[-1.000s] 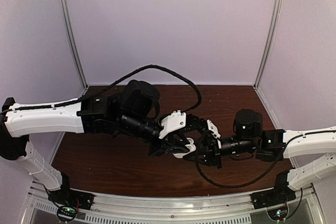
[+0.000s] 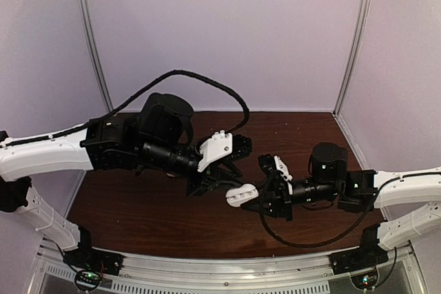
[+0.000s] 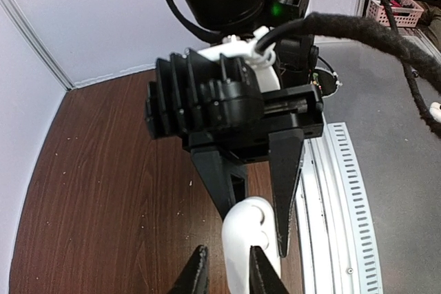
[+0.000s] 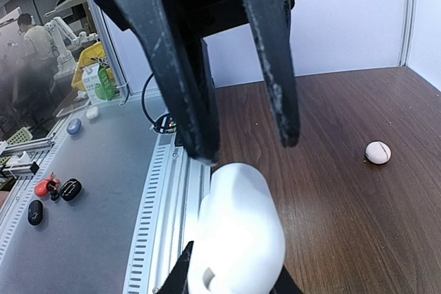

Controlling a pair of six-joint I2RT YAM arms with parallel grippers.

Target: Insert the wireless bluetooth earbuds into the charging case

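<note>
The white charging case [image 2: 240, 195] is held by my right gripper [image 2: 259, 197], shut on it. In the left wrist view the case [image 3: 242, 239] stands upright between the right gripper's fingers, its open face with earbud slots showing. My left gripper [image 2: 215, 182] hovers just up and left of the case, part open, with nothing seen between its fingers; in the right wrist view its two dark fingers hang apart above the case [image 4: 238, 225].
A white round object with a dark seam [image 4: 377, 153] lies on the wooden table [image 4: 344, 225]. Walls enclose the table at back and sides. Several small dark and red objects lie on the grey surface outside it.
My left gripper has drawn back up and to the left from the case since about a second ago, uncovering it in the top view. The right arm has barely moved.
</note>
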